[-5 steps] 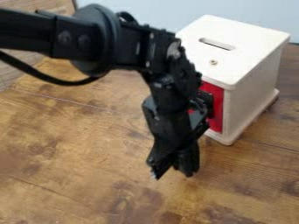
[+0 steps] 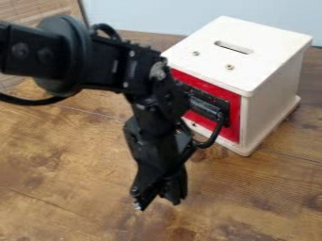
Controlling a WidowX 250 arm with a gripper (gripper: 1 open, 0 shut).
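Observation:
A black robot arm reaches in from the upper left, and its gripper (image 2: pixel 153 196) points down over the wooden tabletop, left of and in front of a pale wooden box (image 2: pixel 246 56). The gripper looks shut, with nothing visible between its fingers. The box has a slot on its lid and a red front panel (image 2: pixel 228 97) with a dark fitting and a black loop handle, partly hidden behind the arm.
Bare brown table (image 2: pixel 239 198) fills the foreground and left. A white wall stands behind the box, and a wooden surface shows at the far left edge behind the arm.
The arm and gripper have shifted left and slightly towards the front, away from the right, uncovering more of the box's red front. The box has stayed in place.

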